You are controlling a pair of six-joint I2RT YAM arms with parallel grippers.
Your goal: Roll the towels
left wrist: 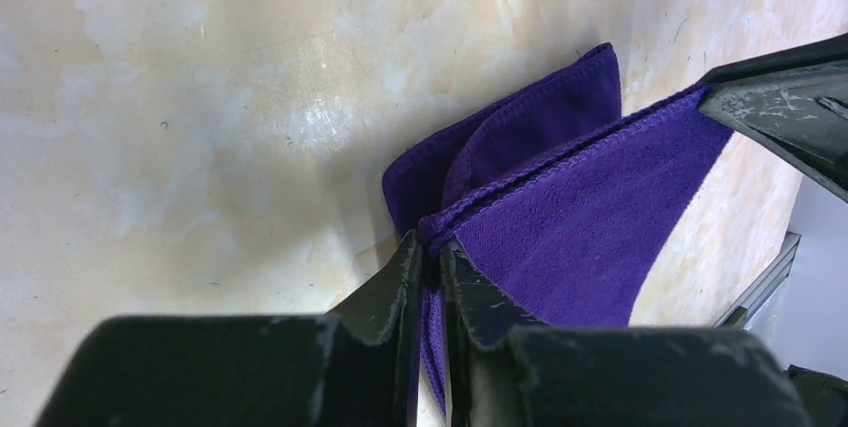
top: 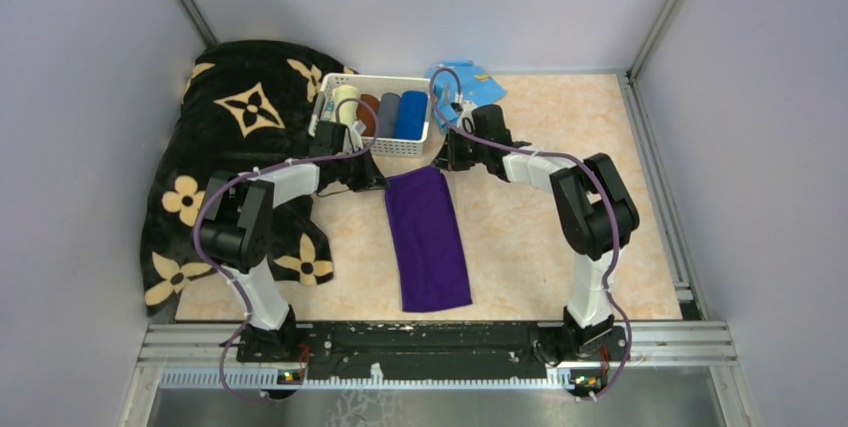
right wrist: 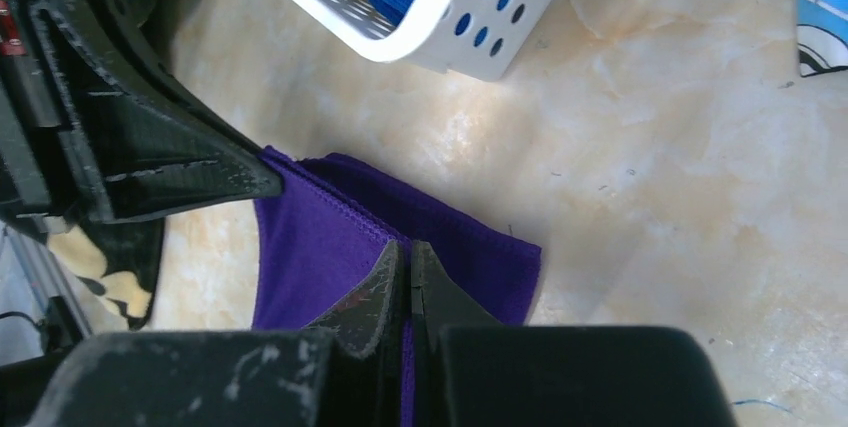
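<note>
A purple towel (top: 428, 242) lies folded in a long strip on the table, its far end between my two grippers. At the far left corner, my left gripper (top: 385, 184) is shut on the hem; in the left wrist view cloth (left wrist: 570, 217) runs out from between its fingers. My right gripper (top: 438, 164) is shut on the far right corner, the thin edge pinched at its fingertips (right wrist: 386, 262). Between the grippers the upper hem is stretched taut and lifted, and a lower layer of the towel (right wrist: 490, 257) shows beneath it.
Behind the grippers stands a white basket (top: 405, 147) with several rolled towels in it. A light blue cloth (top: 485, 92) lies to its right, and a black blanket with flowers (top: 225, 77) covers the left side. Table to the right is clear.
</note>
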